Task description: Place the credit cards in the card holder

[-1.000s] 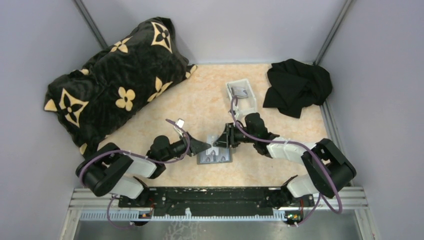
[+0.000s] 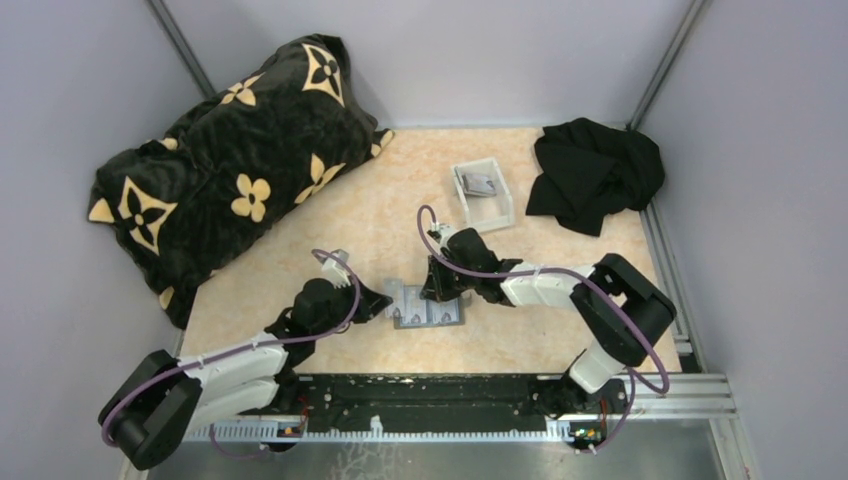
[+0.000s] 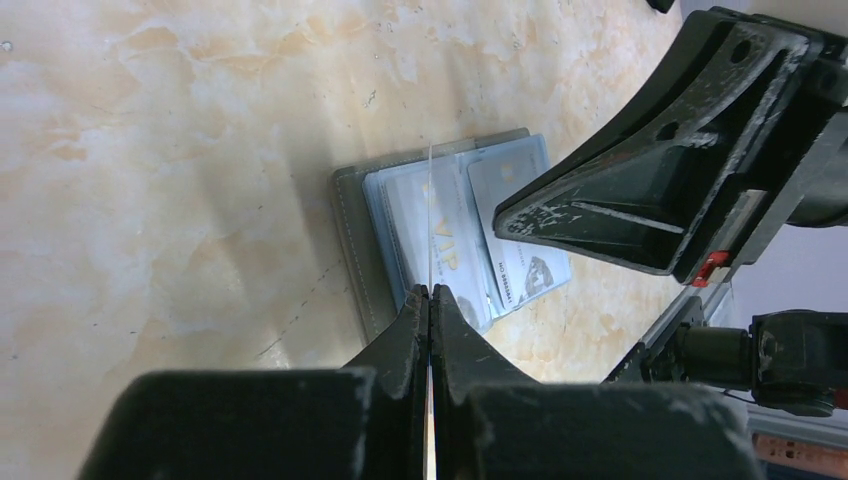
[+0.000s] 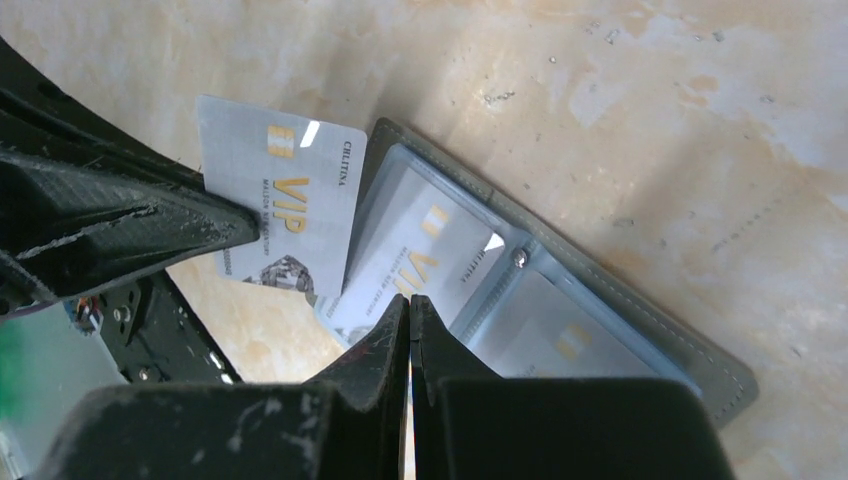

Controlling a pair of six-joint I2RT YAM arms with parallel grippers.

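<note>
A pale "VIP" card is pinched in my left gripper; in the left wrist view it shows edge-on as a thin upright line. Under and beside it lies the grey card holder (image 2: 430, 325), flat and opened out on the table, with cards in its clear pockets. From the right wrist view, the held card is just off the holder's left edge, over a pocket's side. My right gripper is shut above the holder, nothing visible between its fingers. One pocketed card (image 4: 425, 255) lies just beyond its tips.
At the back, a white tray (image 2: 509, 195) holds more cards (image 2: 478, 184). A black cloth (image 2: 598, 172) lies at the right rear, and a patterned dark cushion (image 2: 250, 150) fills the left rear. Bare table surrounds the holder; both grippers are close together.
My left gripper has drawn leftward with the card, away from the holder's middle to its left edge. The right gripper has also moved a little left over the holder.
</note>
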